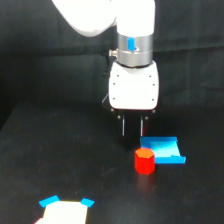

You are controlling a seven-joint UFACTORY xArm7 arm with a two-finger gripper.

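A red block (145,161) with a hexagonal face stands on the dark table in the camera view, right of centre. Directly behind it, partly covered by it, lies a bright blue patch (168,149). My gripper (132,131) points down from its white hand, with its two thin dark fingers spread apart. Nothing shows between them. In the picture the fingertips are above and slightly left of the red block; how far apart they are in depth is hard to judge.
At the lower left, a white piece (64,212) with blue corners and a reddish mark near its left edge is cut off by the frame. The dark table (60,150) looks bare to the left. A dark curtain hangs behind.
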